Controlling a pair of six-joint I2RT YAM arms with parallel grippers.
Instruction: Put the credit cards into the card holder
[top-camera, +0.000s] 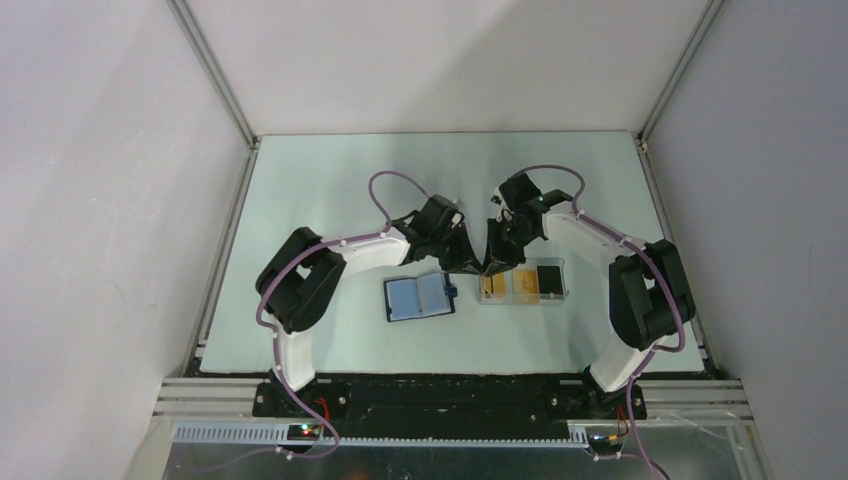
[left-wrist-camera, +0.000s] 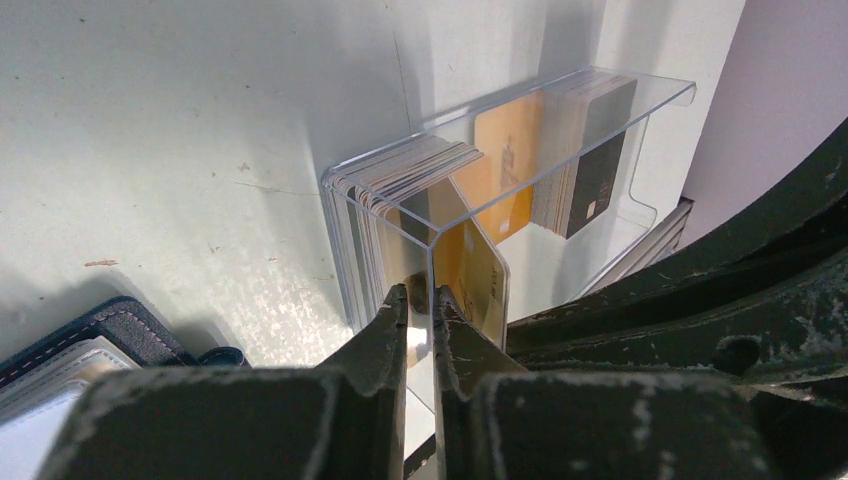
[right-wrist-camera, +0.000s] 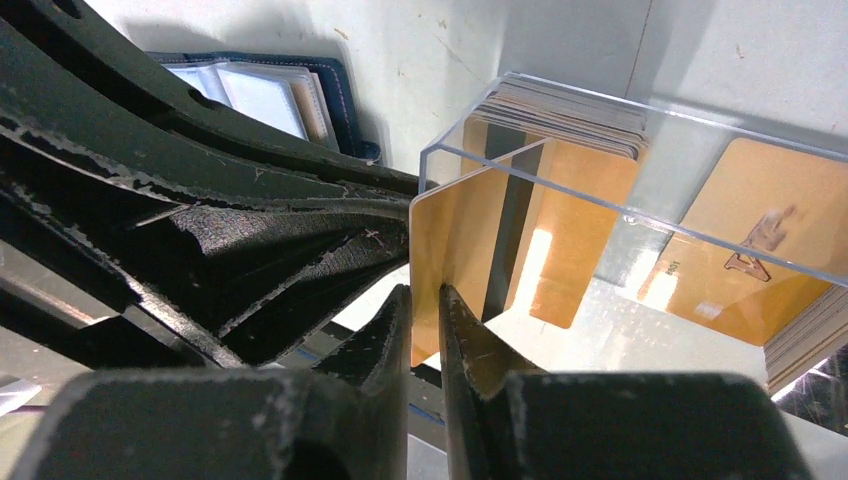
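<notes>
A clear acrylic box (left-wrist-camera: 600, 75) of gold and black cards stands right of the open blue card holder (top-camera: 418, 297). My left gripper is shut on the box's near corner, seen in the left wrist view. At that same corner my right gripper has its fingertips close together at the edge of a gold card (right-wrist-camera: 462, 230) that leans at the front of the stack; whether it grips the card is hard to tell. The card holder's clear sleeves (right-wrist-camera: 265, 95) show behind the left gripper in the right wrist view.
Both arms meet over the middle of the white table (top-camera: 340, 180), the grippers nearly touching. The table is clear at the back and at the sides around the arms.
</notes>
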